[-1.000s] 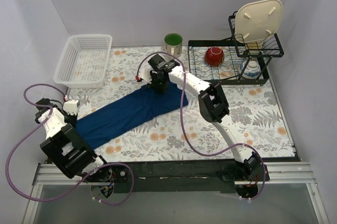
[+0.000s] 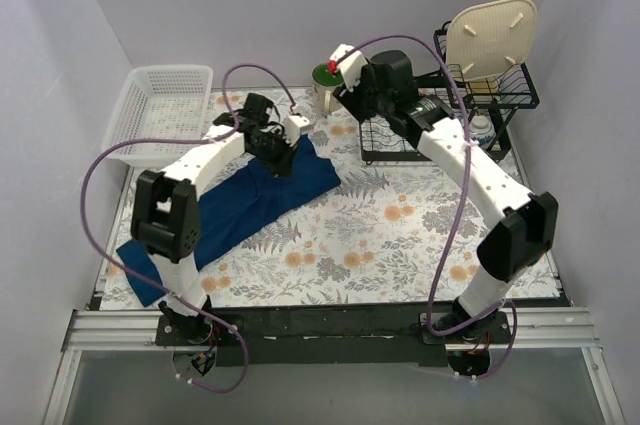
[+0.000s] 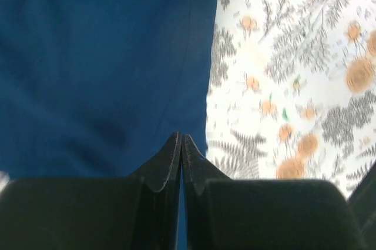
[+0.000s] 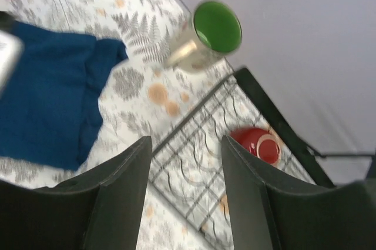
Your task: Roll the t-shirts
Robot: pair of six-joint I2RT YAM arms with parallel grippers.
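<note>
A dark navy T-shirt (image 2: 245,210) lies in a long diagonal band on the floral mat, its far end bunched. My left gripper (image 2: 282,167) hangs over that far part; in the left wrist view it (image 3: 181,144) is shut, with blue cloth beneath it. My right gripper (image 2: 348,95) is raised at the back near the rack; in the right wrist view it (image 4: 183,147) is open, nothing between its fingers, with the shirt (image 4: 50,103) off to the left.
A white basket (image 2: 130,115) stands back left. A green mug (image 4: 217,26) is at the back beside the black wire rack (image 2: 390,155), which holds a red bowl (image 4: 261,144). The mat's right front (image 2: 400,255) is clear.
My left gripper has swung right and back from the shirt's near-left end to its far end. My right gripper has left the shirt, moving right and up toward the rack.
</note>
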